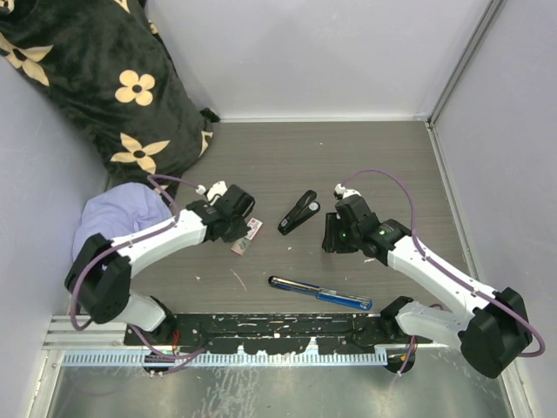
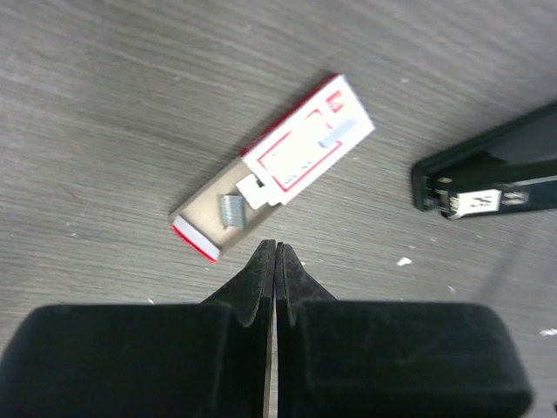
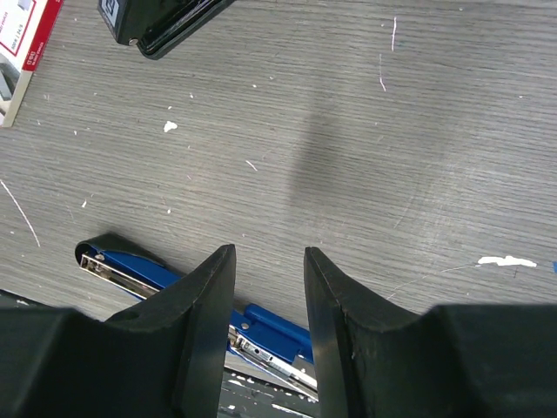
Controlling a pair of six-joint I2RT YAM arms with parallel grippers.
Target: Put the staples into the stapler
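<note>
The staple box [image 2: 322,126], white and red, lies on the table with its tray partly out. In the tray [image 2: 198,205] sits a small grey strip of staples [image 2: 232,212] beside a white flap. My left gripper is above the table near the tray, shut with nothing between its fingers. The blue stapler [image 1: 322,293] lies opened out near the front edge; its long metal channel shows in the right wrist view. Behind it, above the table, my right gripper stands open and empty, the blue stapler [image 3: 270,335] partly hidden by its fingers.
A black stapler [image 1: 299,212] rests mid-table, right of the box. A dark flowered cushion [image 1: 113,78] and a lilac cloth [image 1: 122,222] fill the left side. The back and right of the table [image 1: 383,148] are clear.
</note>
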